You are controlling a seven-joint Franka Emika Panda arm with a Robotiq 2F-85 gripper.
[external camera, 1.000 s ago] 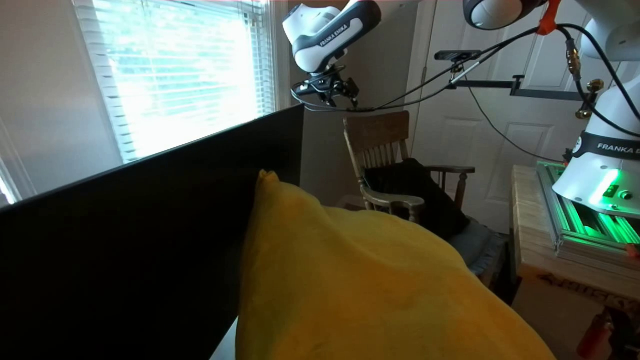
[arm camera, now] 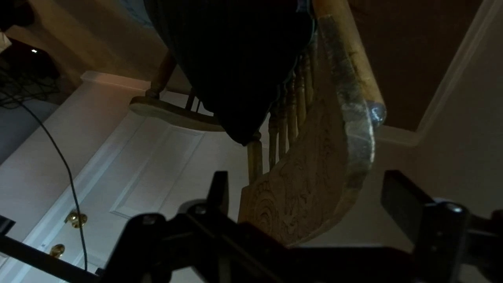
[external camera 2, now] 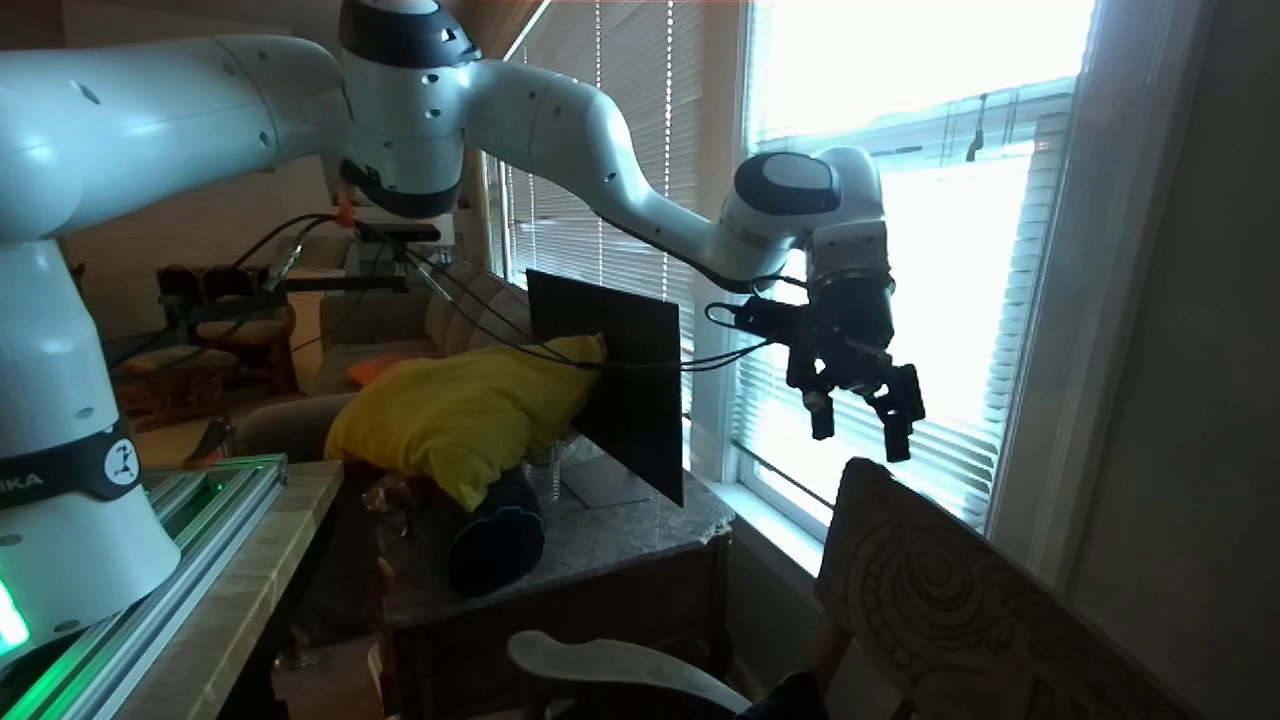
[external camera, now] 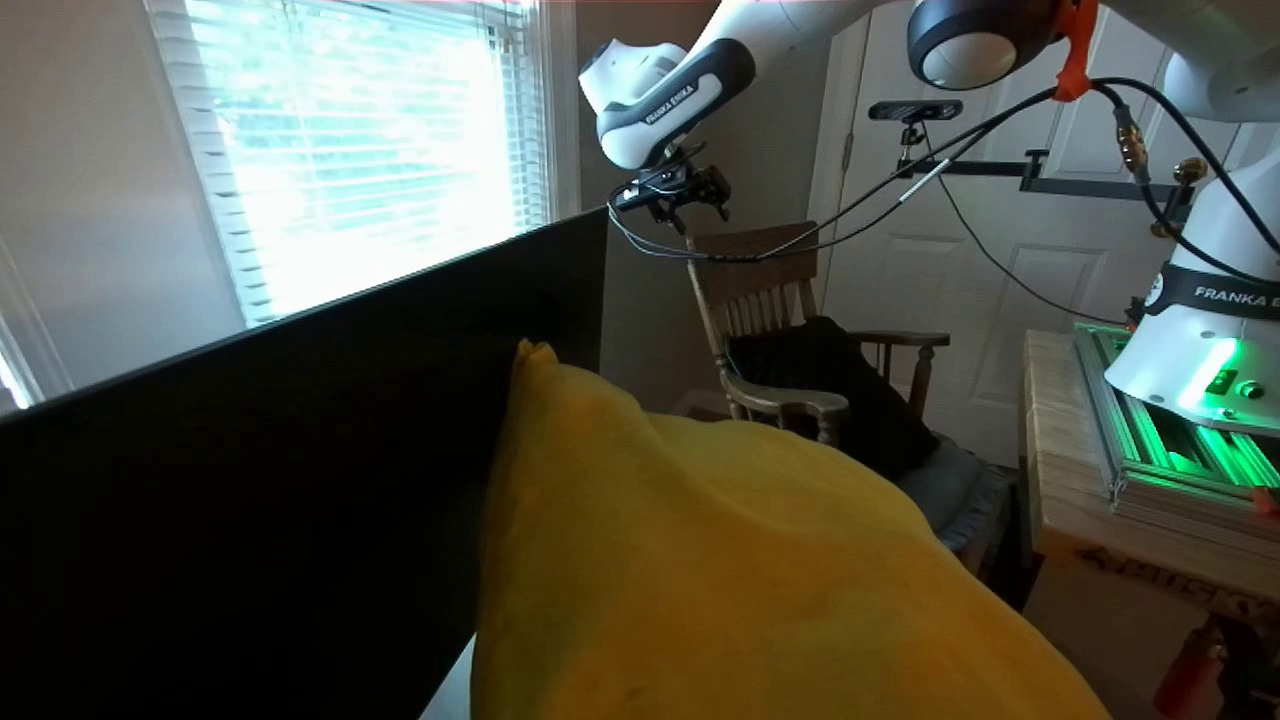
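Note:
My gripper [external camera 2: 860, 432] hangs in the air in front of the window, its two fingers spread and nothing between them. In the wrist view one finger [arm camera: 219, 192] stands at the left and the other at the right, wide apart. Beyond that gap is the carved backrest of a wooden chair [arm camera: 287, 203], which the fingers do not visibly touch. From exterior view 1 the gripper [external camera: 701, 220] appears small, above and left of the chair's top rail. A dark cushion [external camera: 828, 390] lies on the chair seat.
A yellow pillow [external camera 2: 462, 414] rests by a black panel [external camera 2: 618, 372] on a side table [external camera 2: 600, 546]. Cables [external camera: 888, 192] sag from the arm. The window [external camera 2: 912, 240] and its blinds are close behind the gripper. Open air surrounds the fingers.
In exterior view 1 the arm's end and gripper have moved slightly down and to the right. The cables hang lower across the chair's backrest. Pillow, panel and chair stay as they were.

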